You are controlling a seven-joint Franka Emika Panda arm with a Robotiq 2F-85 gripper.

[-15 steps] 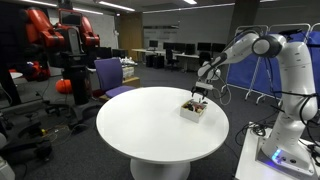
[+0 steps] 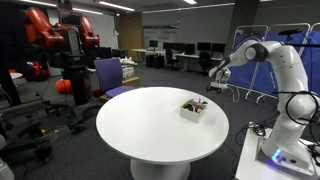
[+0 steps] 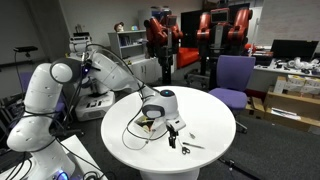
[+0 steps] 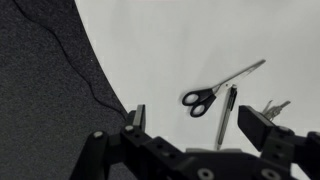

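Note:
My gripper is open, with nothing between its fingers in the wrist view. Black-handled scissors [image 4: 206, 97] lie on the white table, appearing just beyond the gap between the fingers. Beside them is a slim pen-like item [image 4: 227, 118], and a small bunch of keys [image 4: 275, 109] lies farther right, near the right finger. From the second exterior view, the arm's white end [image 3: 164, 112] is over the table, with the scissors [image 3: 184, 150] at its lower right. A box [image 2: 194, 110] with items inside stands on the table in the first exterior view.
The round white table [image 2: 150, 115] is largely bare. Its edge borders dark carpet [image 4: 40, 110], where a black cable [image 4: 70, 62] runs. A purple chair [image 3: 235, 78] stands behind the table.
In the first exterior view my arm has swung right, from above the box out to the table's right side. The box has stayed in place.

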